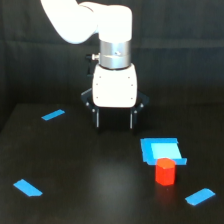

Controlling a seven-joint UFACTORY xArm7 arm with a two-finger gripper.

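A small red block [165,173] stands upright on the dark table at the right, just in front of a pale square patch [166,151] edged with blue tape [149,143]. Toward the back and left of the block hangs my gripper [115,122], above the table. Its two thin dark fingers point down, spread apart, with nothing visible between them. A wide space lies between the gripper and the block.
Blue tape strips lie at the back left [53,115], front left [27,188] and front right [200,197]. Bare dark table fills the middle and front. A dark curtain [180,50] hangs behind.
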